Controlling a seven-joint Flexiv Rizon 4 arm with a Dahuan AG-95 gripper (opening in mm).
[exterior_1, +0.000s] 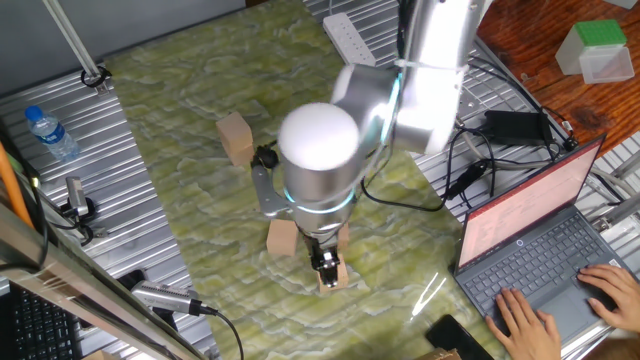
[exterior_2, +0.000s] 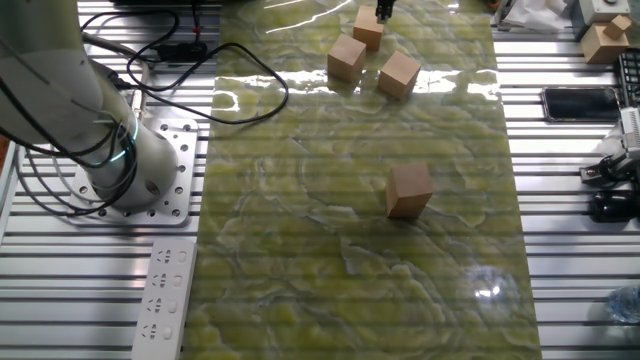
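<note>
Several plain wooden blocks lie on the green marbled mat. My gripper points down over the front block of a cluster of three and hides part of it. To the left is a second block; a third is mostly covered by the arm. A lone block stands further back. In the second exterior view, the dark gripper tip shows at the top edge, just above the farthest block. Whether its fingers are apart cannot be made out, and no block appears lifted.
A laptop with a person's hands on it and a phone border the mat's right side. A water bottle stands at left. Loose black cable crosses onto the mat near the base; much of the mat is bare.
</note>
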